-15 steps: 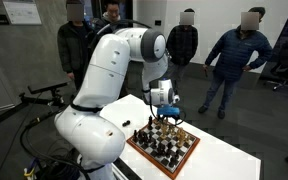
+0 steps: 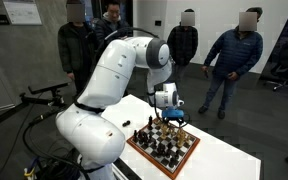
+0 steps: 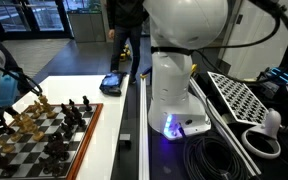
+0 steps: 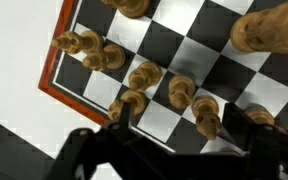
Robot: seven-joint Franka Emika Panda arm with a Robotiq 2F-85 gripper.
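Note:
My gripper stands open over the chessboard (image 4: 164, 44), pointing down. In the wrist view its dark fingers (image 4: 118, 124) are spread, with tan pieces below and between them. A tan pawn (image 4: 181, 91) is near the middle of the gap, and a taller tan piece (image 4: 206, 117) stands closer to the right finger. Nothing appears gripped. In exterior view 1 the gripper is at the far side of the board (image 2: 189, 153), among the tan pieces. Black pieces (image 2: 162, 150) occupy the near side. The exact fingertip height above the pieces is unclear.
Tan pieces crowd closely around the fingers, including a large one (image 4: 269, 28) at the upper right. The white table (image 2: 224, 161) is clear to the right of the board. Several people stand behind the table, and a dark object (image 3: 112, 82) lies at its far edge.
Over the last second the arm's wrist has shifted slightly down and to the right in exterior view 1. The board's pieces look unmoved.

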